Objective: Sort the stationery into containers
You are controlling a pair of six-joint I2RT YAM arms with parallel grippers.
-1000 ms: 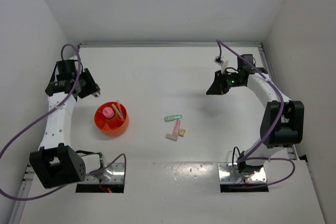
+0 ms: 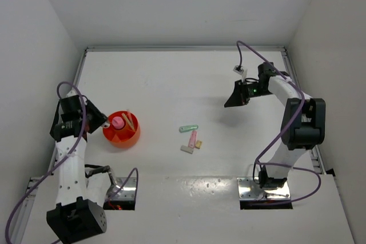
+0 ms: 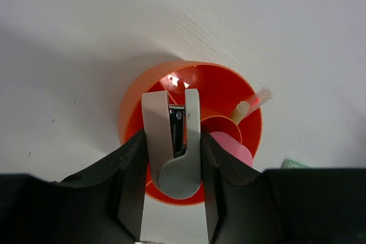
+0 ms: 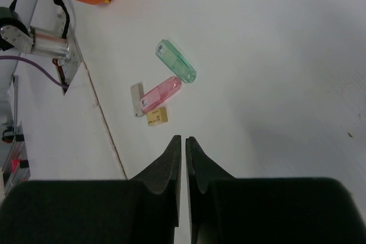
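An orange divided cup (image 2: 129,138) stands at the left, holding a pink item (image 3: 231,148) and sticks. My left gripper is shut on a white stapler (image 3: 177,178) over the cup's left part. My right gripper hangs in mid-table at the right, its fingers nearly together with nothing seen between them. A green item (image 2: 188,128), a pink item (image 2: 193,138), a grey bar (image 2: 186,149) and a small yellow piece (image 2: 198,144) lie loose mid-table.
The back of the white table (image 2: 160,72) is clear. Side walls stand close beside both arms.
My left gripper has moved toward the front and over the cup with the stapler. My right arm has shifted slightly, its gripper a little toward the front.
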